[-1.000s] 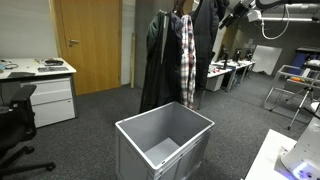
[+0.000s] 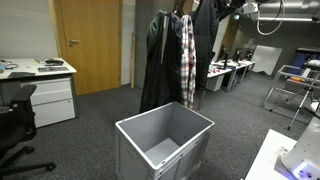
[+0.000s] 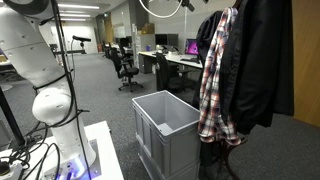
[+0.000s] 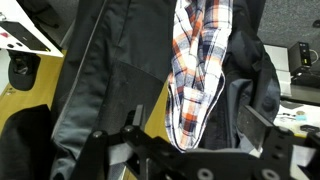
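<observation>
A red, white and blue plaid shirt (image 2: pixel 188 60) hangs among dark coats (image 2: pixel 160 60); the shirt (image 3: pixel 211 95) and a long black coat (image 3: pixel 265 60) also show in exterior view 2. From above, the wrist view has the plaid shirt (image 4: pixel 197 65) between black garments (image 4: pixel 120 55). My gripper is open, its two fingers set wide apart on either side of the shirt as seen from the camera. Whether they touch any cloth I cannot tell. High at the top edge of exterior view 1, the gripper is hard to make out.
An empty grey bin (image 2: pixel 140 155) stands on the carpet in front of the garments. Desks (image 2: pixel 45 95) and an office chair (image 2: pixel 18 130) are at the left. The white table (image 2: pixel 268 160) bears the arm's base. Open floor lies around the bin.
The garments and the bin look unmoved.
</observation>
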